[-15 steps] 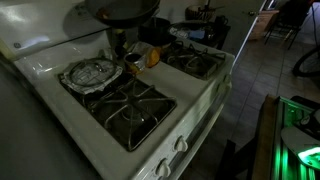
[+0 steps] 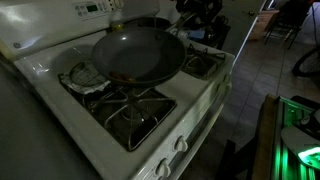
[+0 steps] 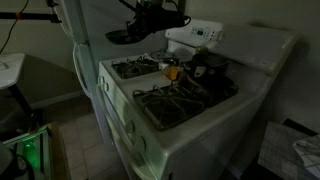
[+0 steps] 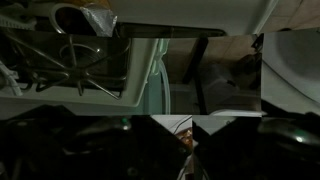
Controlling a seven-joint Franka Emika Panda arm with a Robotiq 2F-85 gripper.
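Observation:
A dark round pan (image 2: 140,52) hangs in the air over the stove, with small reddish-brown bits visible low inside it. Its handle runs toward the back right, where my gripper (image 2: 198,17) is shut on it. From the other side, in exterior view 2, the pan (image 3: 122,37) is seen clear of the cooktop, below the dark arm. The wrist view is dark and broken up, so the fingers' hold on the handle is hard to make out there.
The white stove (image 2: 185,95) has black grates, with a bare front burner (image 2: 130,115) below the pan. Foil (image 2: 78,78) covers a burner partly hidden by the pan. In exterior view 2, a dark pot (image 3: 208,68) and an orange item (image 3: 172,72) stand on the cooktop.
The pan has come down and toward the front of the stove from high at the back. It now covers the orange item and part of the foil in exterior view 1.

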